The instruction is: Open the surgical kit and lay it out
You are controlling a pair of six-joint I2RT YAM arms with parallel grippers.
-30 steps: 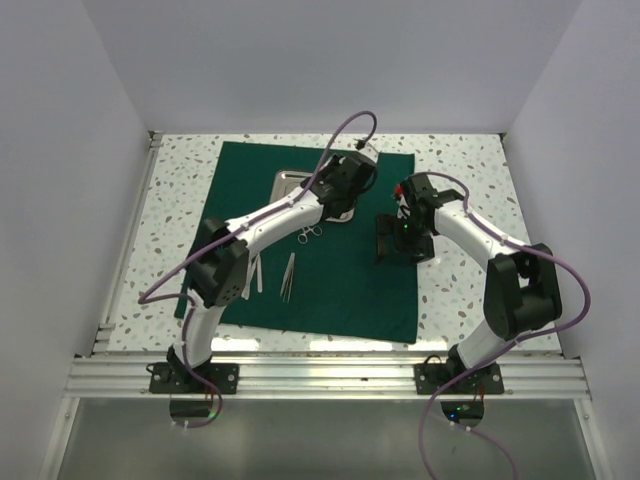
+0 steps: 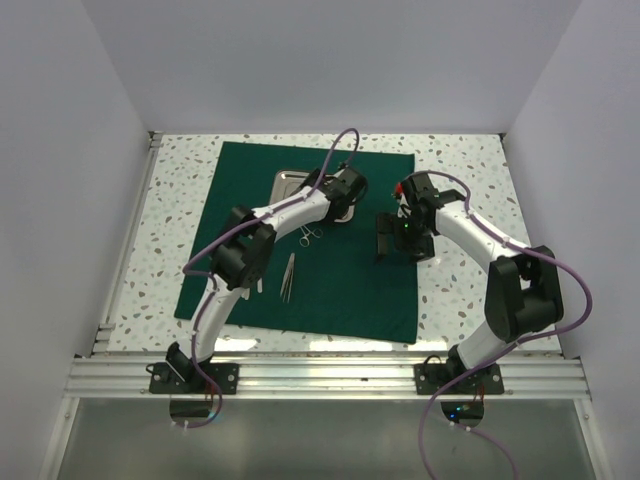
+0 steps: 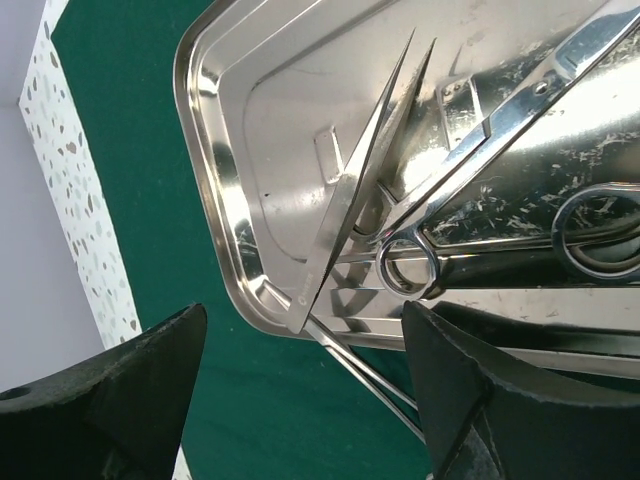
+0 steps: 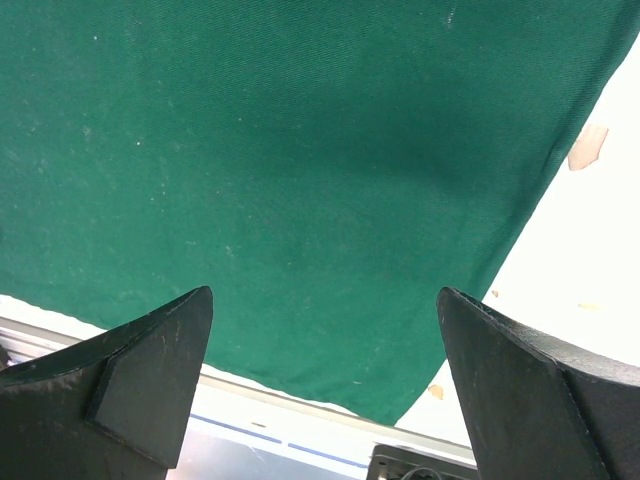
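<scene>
In the left wrist view, the metal tray (image 3: 222, 170) holds silver tweezers (image 3: 345, 200) and a ring-handled instrument (image 3: 455, 175); a second ring handle (image 3: 600, 235) shows at the right. Two slim metal shafts (image 3: 362, 372) cross the tray's near corner beneath the tweezers. My left gripper is open over that corner, the tweezers' blunt end in view between its fingers but not gripped. Bare green cloth (image 4: 320, 200) lies below my right gripper, which is open and empty. From the top, the left arm hides much of the tray.
On the cloth in the top view lie scissors (image 2: 309, 236) near the tray and a slender pair of instruments (image 2: 288, 278). Others, partly covered by the left arm, include one slim piece (image 2: 260, 284). The cloth's lower right (image 2: 370, 305) is clear.
Over the last second my left gripper has come down toward the tray and its arm has shifted slightly right. The right arm has hardly moved.
</scene>
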